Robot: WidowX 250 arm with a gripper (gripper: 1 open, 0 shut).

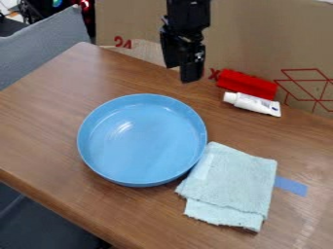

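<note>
The black gripper (182, 68) hangs high above the back of the table, behind the blue plate. Its fingertips are small in this view, with no object visible in them. The blue plate (140, 138) lies empty on the wooden table. To its right lies a folded pale blue cloth (232, 185). At the back right are a red object (246, 84) and a white tube (251, 103) in front of it.
A cardboard panel (279, 39) stands along the back edge. Blue tape (291, 185) is stuck to the table right of the cloth. The left part of the table (53, 107) is clear.
</note>
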